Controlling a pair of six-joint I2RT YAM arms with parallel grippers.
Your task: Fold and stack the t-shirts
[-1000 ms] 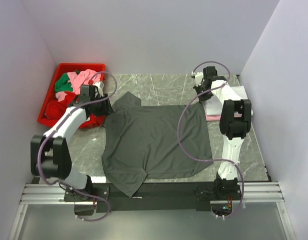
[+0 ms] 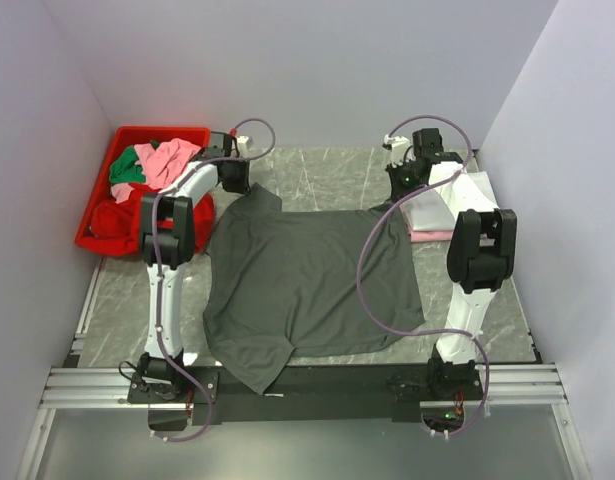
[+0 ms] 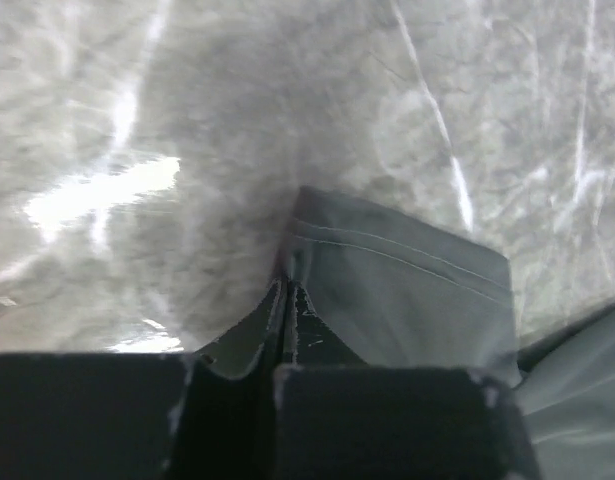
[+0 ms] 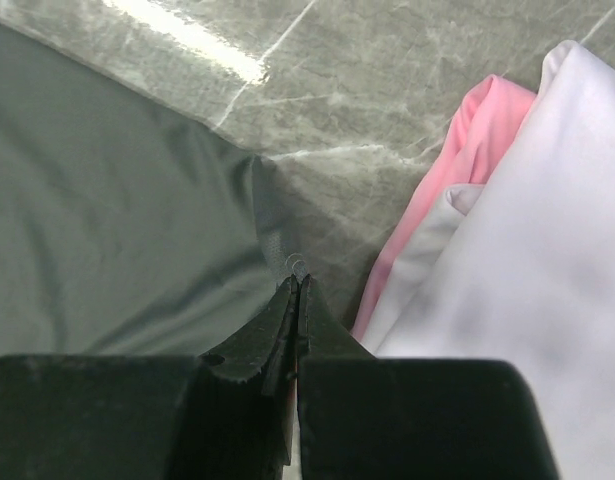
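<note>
A dark grey T-shirt lies spread on the marble table, its front part hanging over the near edge. At its upper-left corner my left gripper is down; in the left wrist view its shut fingertips sit at the sleeve's edge, and whether cloth is between them is hard to tell. My right gripper is shut at the shirt's upper-right corner, beside a stack of folded white and pink shirts; any cloth between its tips is not clear.
A red bin of red, pink and green garments stands at the back left. Bare marble shows behind the grey shirt and at both front sides. Walls bound the left, back and right.
My left gripper has risen from the bin's front right side toward the back and come to the grey shirt's upper-left corner. The right arm has shifted only slightly.
</note>
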